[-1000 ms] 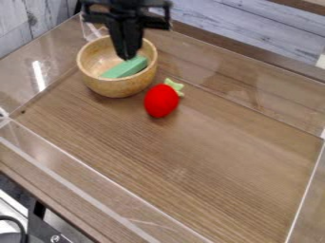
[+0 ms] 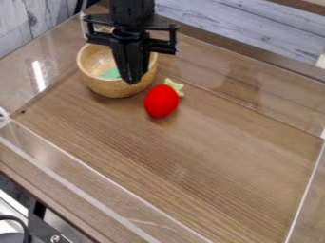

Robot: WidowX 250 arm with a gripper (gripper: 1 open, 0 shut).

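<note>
My black gripper (image 2: 131,65) hangs over a round wooden bowl (image 2: 112,86), its fingers shut with nothing visible between them, near the bowl's front right. A green object (image 2: 109,73) lies in the bowl, largely hidden behind the gripper. A red round object (image 2: 162,101) rests on the table just right of the bowl, with a small pale green piece (image 2: 177,89) behind it.
The wooden table (image 2: 191,171) is bare across its front and right. A pale plank wall (image 2: 241,28) runs along the back. A dark cable shows at the lower left.
My gripper has come down and toward the viewer over the bowl, now covering much of the green object.
</note>
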